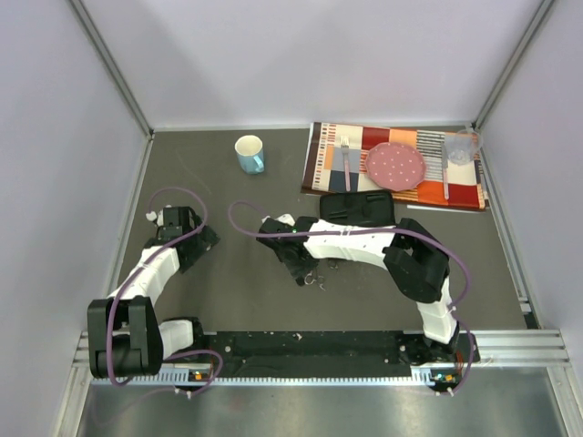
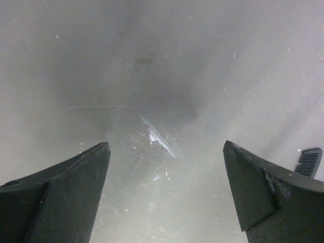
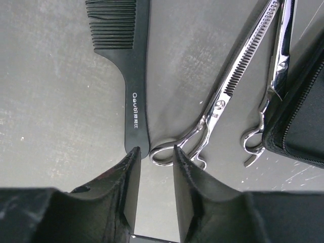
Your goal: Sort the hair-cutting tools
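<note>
A black comb (image 3: 135, 104) lies flat with its teeth at the top of the right wrist view. To its right are thinning scissors (image 3: 218, 105), ring handles beside the comb's handle end, and a second pair of scissors (image 3: 276, 73) next to the black zip case (image 3: 309, 114). That case (image 1: 357, 208) stands open behind the right forearm in the top view. My right gripper is part open over the comb's handle end and the nearest rings, gripping neither. My left gripper is wide open and empty, over bare table; a comb's toothed end (image 2: 309, 162) shows at the right edge.
A light blue mug (image 1: 250, 155) stands at the back. At the back right, a patterned placemat (image 1: 319, 159) holds a pink plate (image 1: 394, 166) with white dots, a fork (image 1: 345, 164), a knife (image 1: 445, 171) and a clear glass (image 1: 462, 146). The table's front middle is clear.
</note>
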